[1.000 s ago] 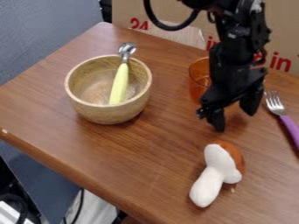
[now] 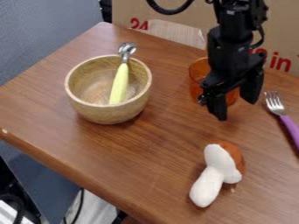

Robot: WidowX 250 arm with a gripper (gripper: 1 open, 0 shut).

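Note:
The black gripper [image 2: 230,98] hangs over the right half of the wooden table, its fingers straddling or in front of an orange cup [image 2: 198,72]; whether it holds the cup cannot be seen clearly. A wooden bowl [image 2: 96,101] sits at the left with a yellow-handled scoop [image 2: 119,84] in it. A white and orange toy mushroom [image 2: 212,178] lies near the front right. A fork with a purple handle [image 2: 288,127] lies at the right edge.
The wooden table [image 2: 93,162] is clear at the front left and between bowl and mushroom. Cardboard [image 2: 153,13] stands behind the table. Cables [image 2: 17,207] are off the table at the lower left.
The gripper has risen slightly over the last second. The objects on the table show no visible movement.

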